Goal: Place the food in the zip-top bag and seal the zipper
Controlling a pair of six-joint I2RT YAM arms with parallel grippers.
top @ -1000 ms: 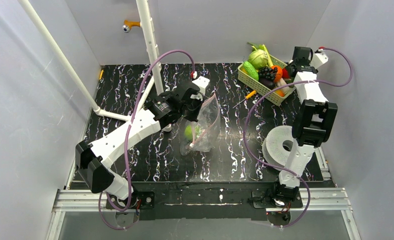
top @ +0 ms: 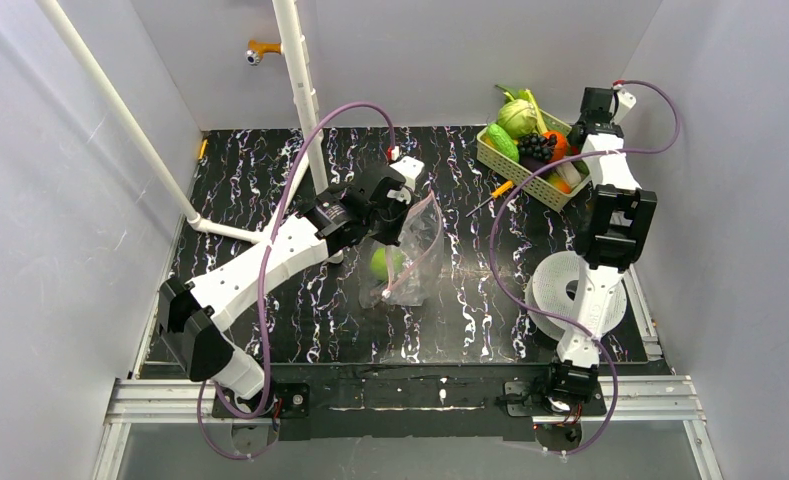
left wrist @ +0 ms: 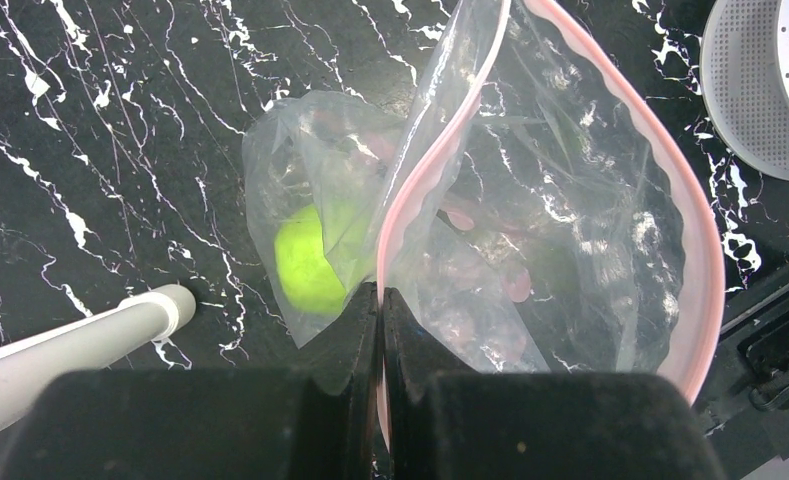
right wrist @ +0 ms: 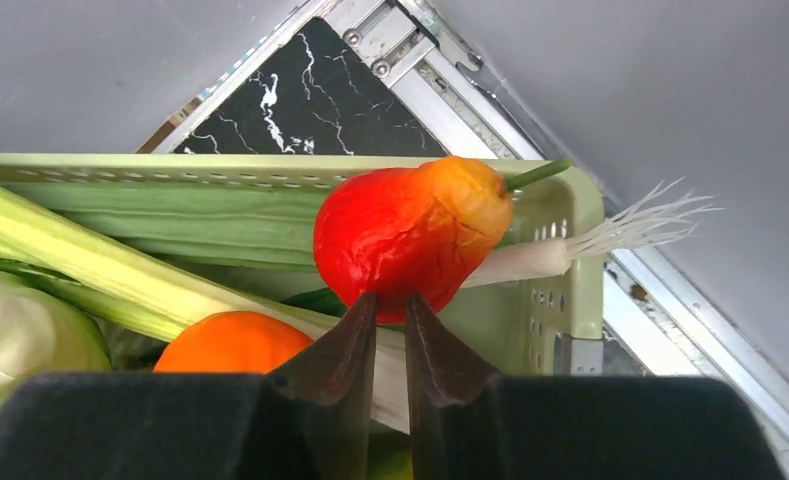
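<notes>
A clear zip top bag (top: pixel 428 255) with a pink zipper edge stands with its mouth spread on the black marbled table. Through its wall shows a round green item (left wrist: pixel 307 262), lying low in the bag. The left gripper is shut on the pink bag rim (left wrist: pixel 412 190), which runs between its fingers. Above the right end of the food basket (right wrist: pixel 565 305) is my right gripper, fingertips a narrow gap apart over the lower edge of a red-orange pepper (right wrist: pixel 410 225). Whether they grip the pepper I cannot tell.
The basket also holds an orange (right wrist: pixel 232 343), pale stalks, a cabbage (top: pixel 517 118) and dark grapes (top: pixel 537 147). An orange-handled screwdriver (top: pixel 501 188) lies beside it. White round colanders (top: pixel 550 283) sit front right. A white pole (top: pixel 305 85) rises behind the left arm.
My right gripper has moved left and slightly back, further over the basket's right end. The left arm has shifted slightly right with the bag rim, and the bag mouth has changed shape a little.
</notes>
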